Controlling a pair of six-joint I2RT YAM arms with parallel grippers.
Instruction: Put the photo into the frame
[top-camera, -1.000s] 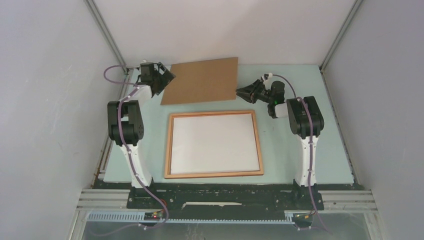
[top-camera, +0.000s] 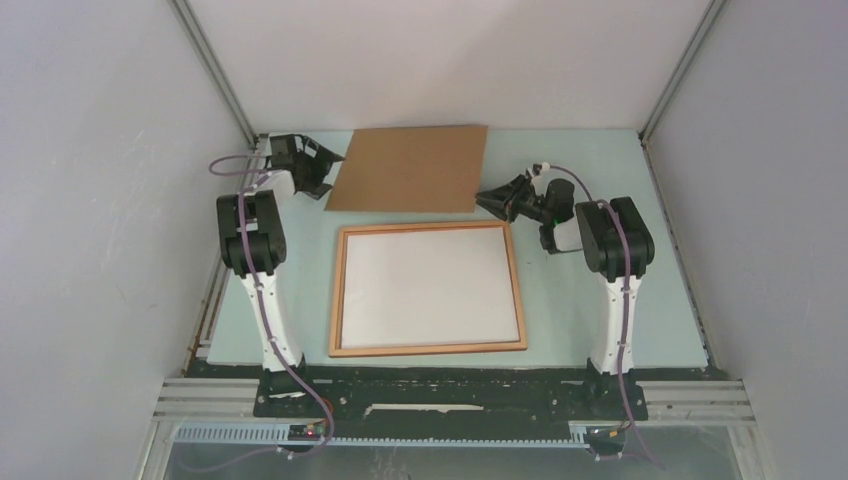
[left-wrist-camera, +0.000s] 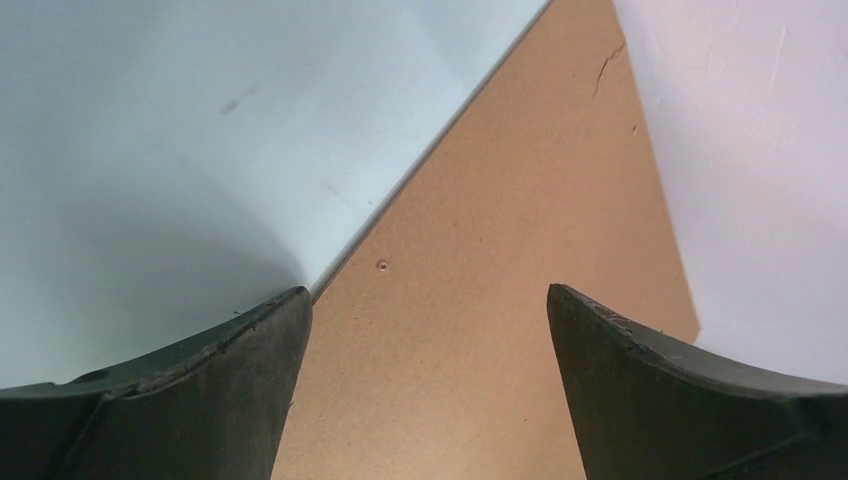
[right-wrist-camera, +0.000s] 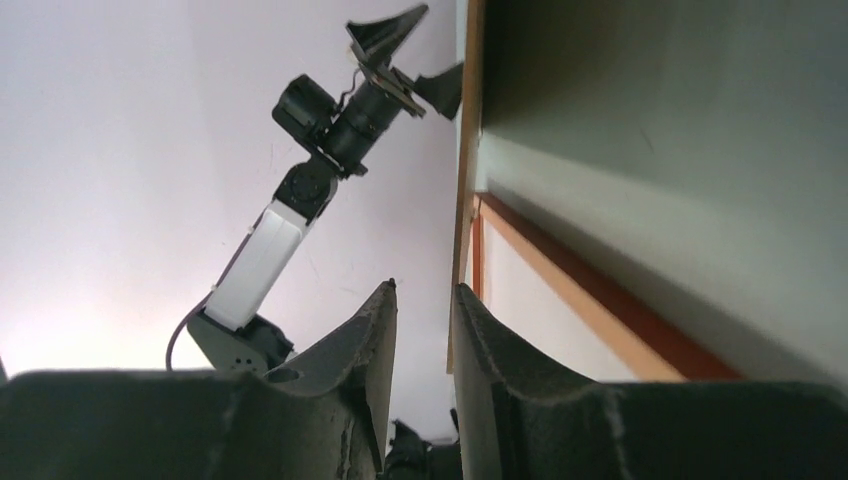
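Note:
A thin brown board (top-camera: 410, 170) lies behind the wooden frame (top-camera: 337, 290); I cannot tell whether it is the photo. Inside the frame shows a flat white surface (top-camera: 430, 285). At the board's front right corner, my right gripper (top-camera: 486, 202) is shut on it. The right wrist view shows the board (right-wrist-camera: 465, 150) nearly edge-on, passing behind a finger (right-wrist-camera: 470, 350). My left gripper (top-camera: 330, 172) stands open by the board's left edge. In the left wrist view, the board (left-wrist-camera: 450, 300) fills the gap between its fingers, apparently below them.
A pale wall (top-camera: 440, 60) rises close behind the board. The blue-green table (top-camera: 600, 330) is bare right of the frame, and a narrow strip is free on its left.
The board has shifted right and turned slightly, its right end now nearer the frame, with my right gripper moving along. My left gripper has gone down and a little to the left.

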